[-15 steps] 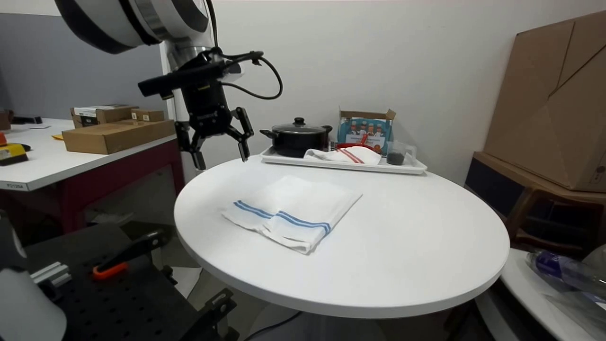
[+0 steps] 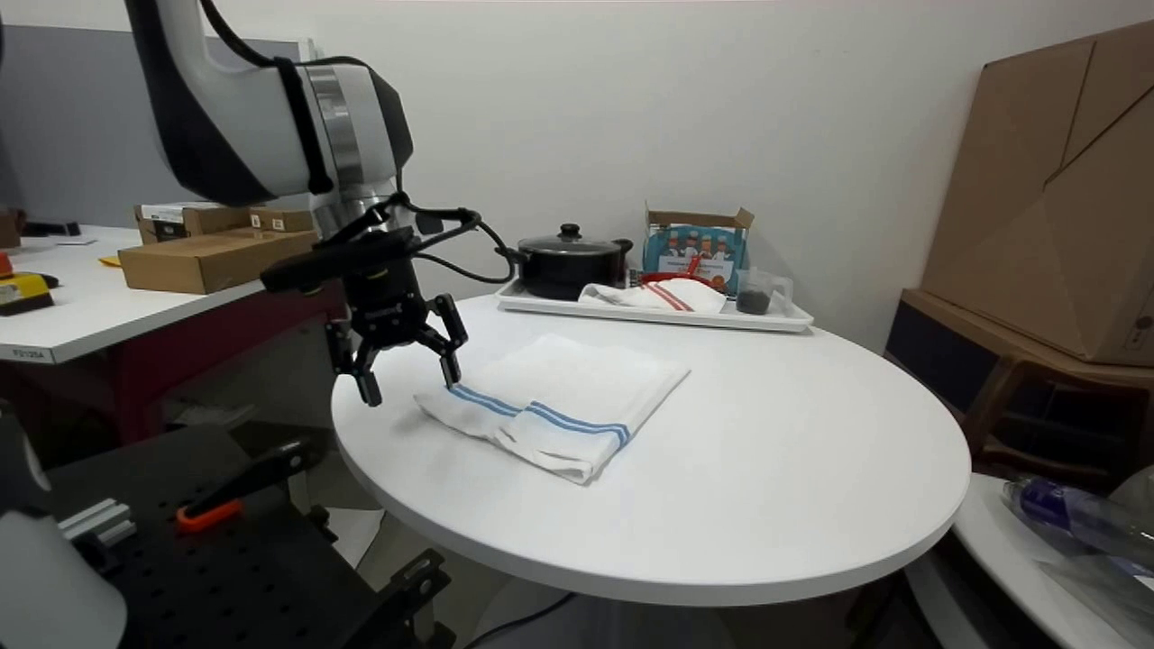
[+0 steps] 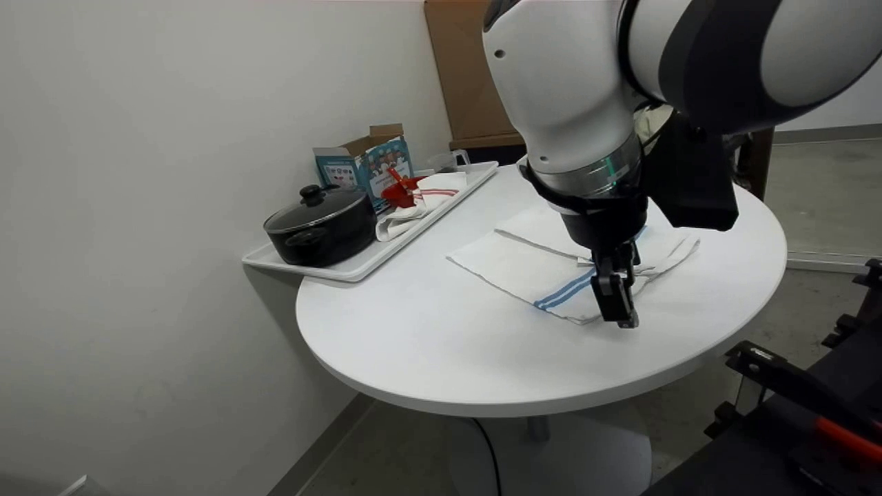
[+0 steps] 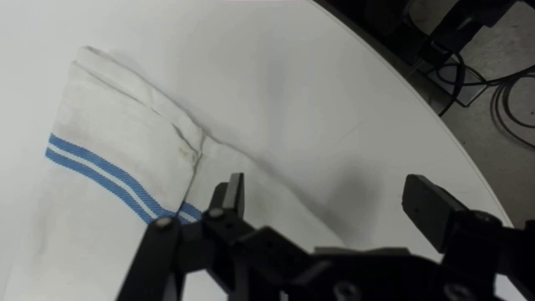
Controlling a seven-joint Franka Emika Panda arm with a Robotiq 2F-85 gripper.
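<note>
A white towel [image 2: 573,379] with blue stripes lies folded and slightly rumpled on the round white table [image 2: 801,465]. My gripper [image 2: 411,394] is open, low over the table at the towel's left side in the first exterior view. One of its fingers [image 2: 448,362] is by the towel's left corner; whether it touches the cloth I cannot tell. In the wrist view the towel [image 4: 115,115] spreads to the left and passes under the left finger [image 4: 233,195], while the right finger [image 4: 426,210] is over bare table. Nothing is held between them.
Along the wall, a white tray [image 2: 541,304] carries a lidded black pot [image 2: 569,265], a red-striped towel [image 2: 665,294], a blue box [image 2: 692,251] and a clear cup [image 2: 757,293]. The table's right half is clear. Its edge [image 4: 426,108] runs close to my gripper.
My gripper has come down from above the table's far left to beside the towel, staying open. The towel's left corner has shifted slightly; the rest of it looks unchanged.
</note>
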